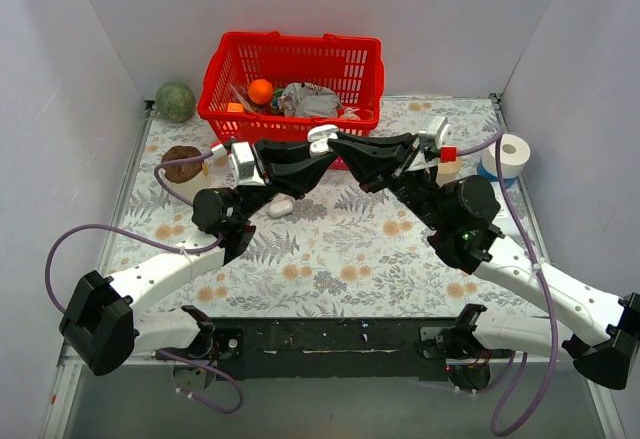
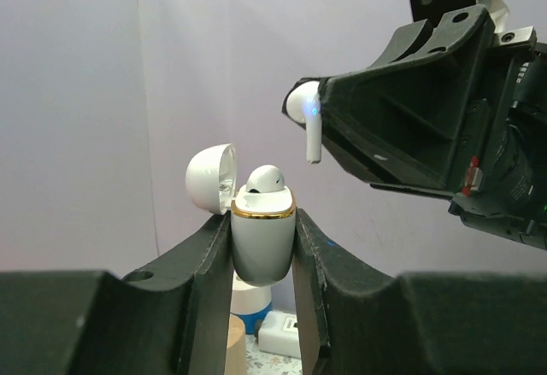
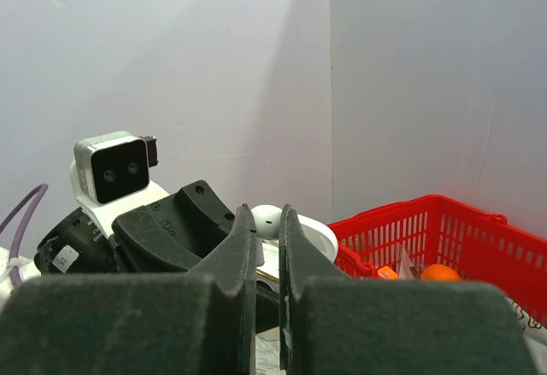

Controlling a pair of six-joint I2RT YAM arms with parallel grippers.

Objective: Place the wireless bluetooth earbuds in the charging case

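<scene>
Held up in the air, the white charging case [image 2: 262,243] has its lid [image 2: 211,178] swung open, and my left gripper is shut on its body. One white earbud head [image 2: 265,178] shows in the case's opening. A second earbud [image 2: 311,119], stem pointing down, is pinched at the tips of my right gripper, above and to the right of the case and apart from it in the left wrist view. From the right wrist view, the held earbud's round head [image 3: 267,219] sits between the fingers, with the case partly hidden behind them.
A red basket [image 1: 290,44] with an orange and other items stands behind the arms. A white mouse-like object [image 1: 281,208] lies on the table. Paper rolls [image 1: 510,154] stand at right, a brown-topped pot [image 1: 183,164] at left. The front table is clear.
</scene>
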